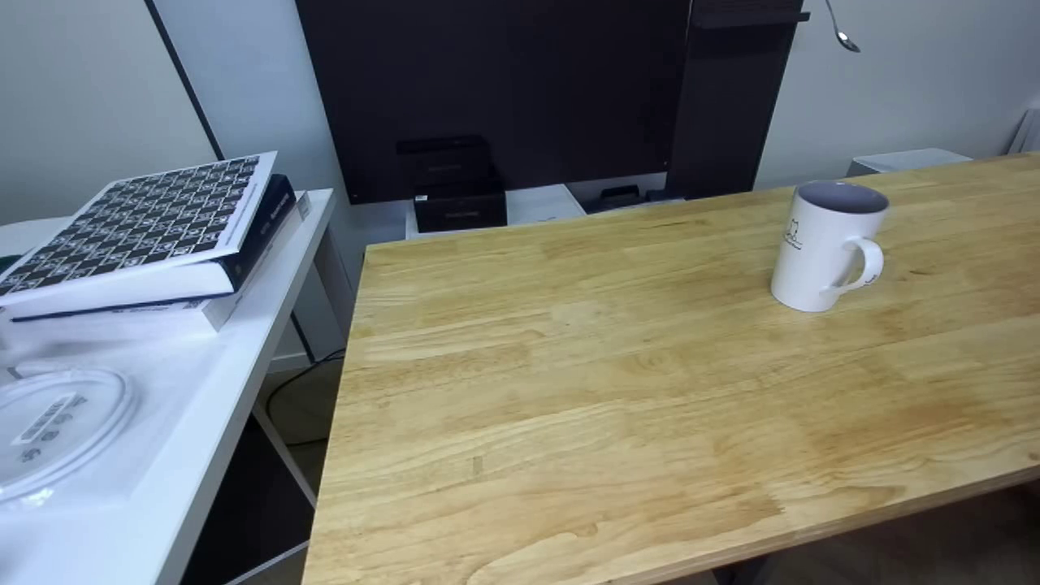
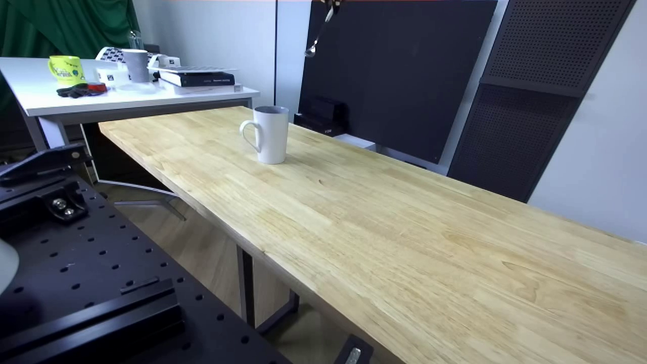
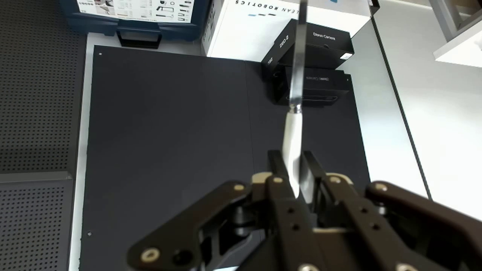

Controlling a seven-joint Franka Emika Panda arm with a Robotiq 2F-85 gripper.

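A spoon with a white handle (image 3: pixel 292 144) and a metal stem is clamped between the fingers of my gripper, which is shut on it. Its metal bowl (image 2: pixel 310 52) hangs high above the table in exterior view 2, and the bowl (image 1: pixel 848 43) also shows at the top right of exterior view 1. A tall white mug (image 1: pixel 821 253) with a grey inside stands upright on the wooden table, well below the spoon. Its handle (image 2: pixel 249 134) points to the left in exterior view 2. The gripper is almost wholly outside both exterior views.
The wooden table (image 1: pixel 585 390) is bare apart from the mug. A white side table (image 2: pixel 145 109) holds books (image 1: pixel 146 224), cups and a coiled cable (image 1: pixel 58 429). A black perforated plate (image 2: pixel 109 273) lies in front of the wooden table. Dark panels (image 2: pixel 394 79) stand behind.
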